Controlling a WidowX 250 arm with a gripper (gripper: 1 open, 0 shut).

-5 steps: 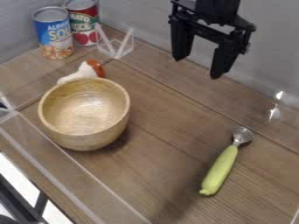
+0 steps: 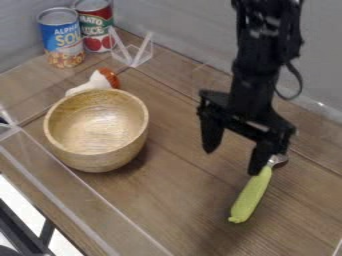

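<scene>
My black gripper (image 2: 234, 143) is open, low over the table at the right of centre, its fingers pointing down with nothing seen between them. Just below its right finger lies a spoon-like utensil with a pale green handle (image 2: 250, 196); its metal head is partly hidden by the gripper. A wooden bowl (image 2: 95, 133) sits to the left, and behind it lies a small white object with an orange-red end (image 2: 102, 82).
An alphabet soup can (image 2: 63, 38) and a red can (image 2: 95, 25) stand at the back left, beside a clear plastic piece. The wooden table (image 2: 160, 200) is bare between bowl and utensil. A wall runs along the back.
The gripper has come steadily down from the upper back of the view to low beside the utensil's head. The objects on the table have not moved.
</scene>
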